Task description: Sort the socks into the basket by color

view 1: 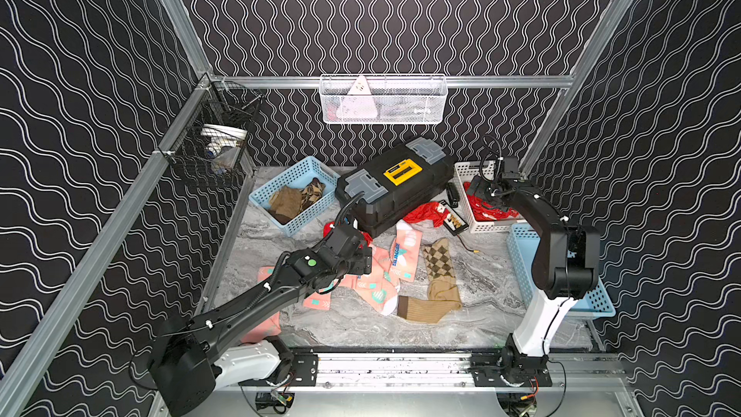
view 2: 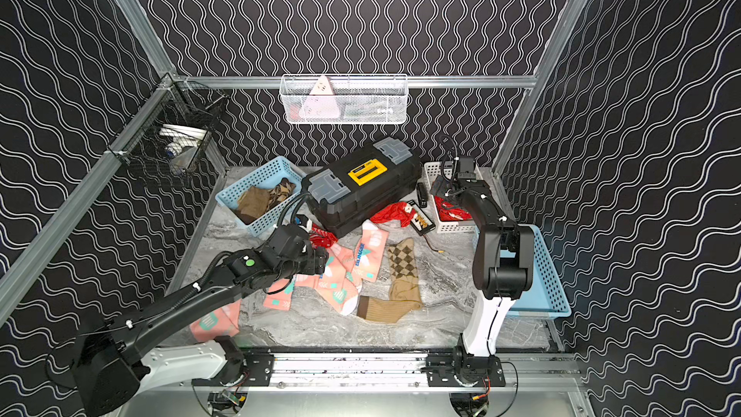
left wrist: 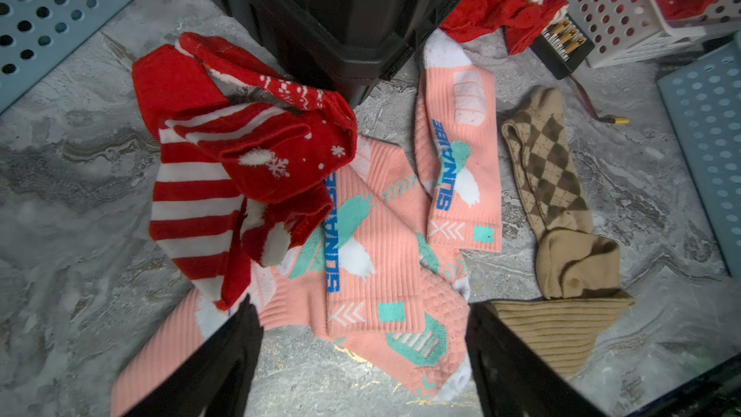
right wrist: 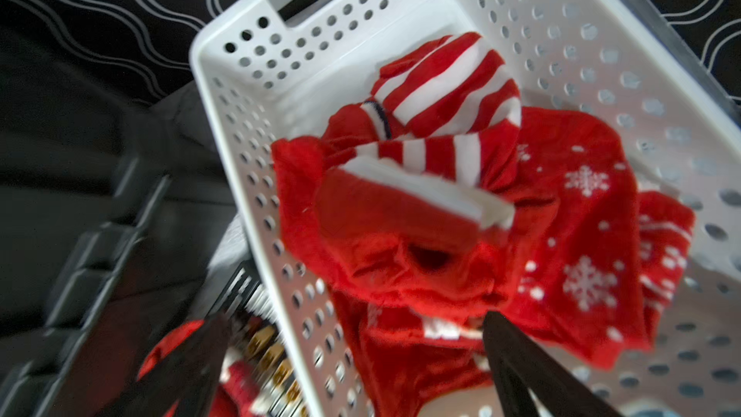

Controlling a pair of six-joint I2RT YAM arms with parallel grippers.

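Note:
Above the pink socks (left wrist: 378, 262) my left gripper stands open and empty. A red-and-white striped sock bundle (left wrist: 239, 154) lies partly on them. Another red sock (left wrist: 501, 0) rests beside the black toolbox. To the right, a brown argyle sock (left wrist: 552, 170) lies on the table. My right gripper is open over the white basket (right wrist: 231, 119), which holds a heap of red socks (right wrist: 463, 224). At the back left, the blue basket (view 1: 262, 197) contains brown socks (view 1: 287, 202). More pink fabric (view 2: 216, 322) lies partly hidden under the left arm.
The black toolbox (view 1: 397, 177) stands between the two back baskets. A small box with a cable (left wrist: 563, 42) lies against the white basket. The blue basket at right (view 2: 546, 270) looks empty where it shows; the right arm covers part. Bare table lies at front right.

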